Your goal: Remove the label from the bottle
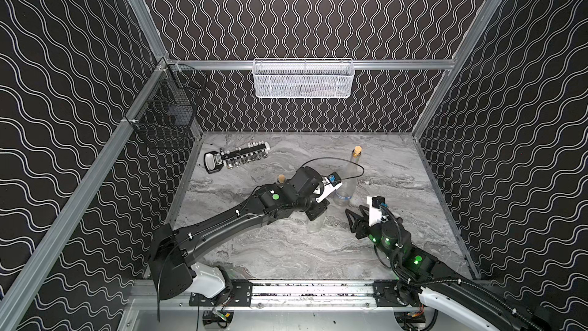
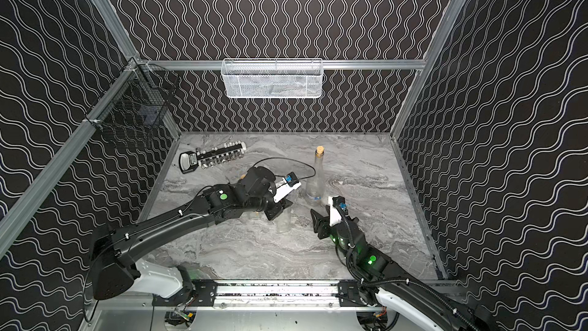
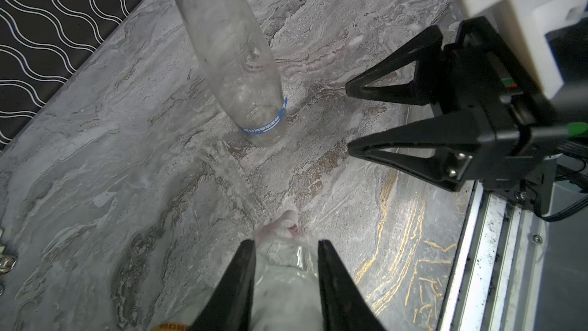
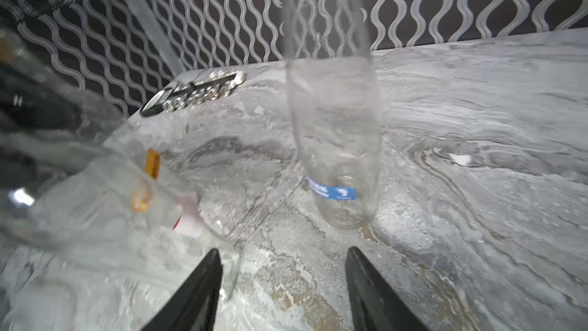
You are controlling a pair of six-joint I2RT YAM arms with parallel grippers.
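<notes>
A clear bottle point(image 4: 141, 257) leans at a steep tilt, with my left gripper closed around it, a finger on each side. Near its base shows a small crumpled white and red piece, seemingly its label; in the left wrist view the same pale piece point(image 3: 283, 225) sits at the bottle's far end. To the right of that bottle, my right gripper point(image 1: 350, 220) is open, its two fingers apart and nothing between them. Much of the tilted bottle is hidden by the left arm in both top views.
Another clear bottle point(image 2: 315, 187), corked and with a blue band, stands upright beyond the grippers. An orange label point(image 4: 152, 163) shows behind the tilted bottle. At the back left lies a black strip with metal pieces point(image 1: 245, 154). Right of the upright bottle the table is clear.
</notes>
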